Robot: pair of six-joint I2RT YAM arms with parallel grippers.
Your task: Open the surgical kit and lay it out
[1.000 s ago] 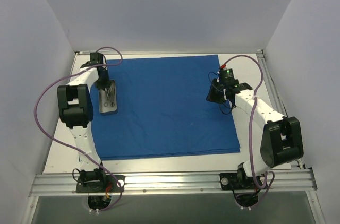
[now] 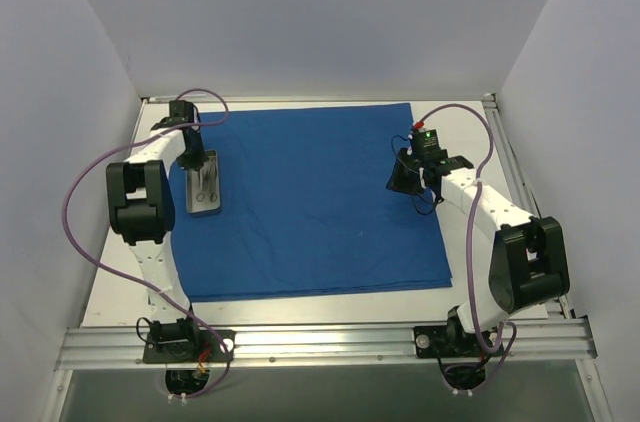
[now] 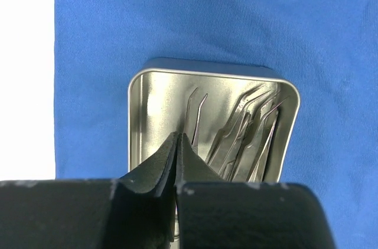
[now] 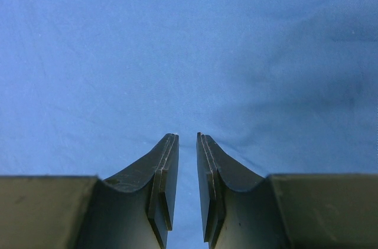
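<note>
A steel tray with thin instruments lies on the blue cloth's left side. In the left wrist view it holds several bent tweezers at the right and a slim curved instrument near the middle. My left gripper is over the tray, its tips together at that slim instrument; whether they grip it is unclear. My right gripper hangs over the cloth's right part, fingers slightly apart with nothing between them, as the right wrist view shows.
The blue cloth is bare in the middle and right. White table shows around its edges, with grey walls at the back and sides.
The left gripper and arm shift very slightly over the tray. The right arm shows no clear change.
</note>
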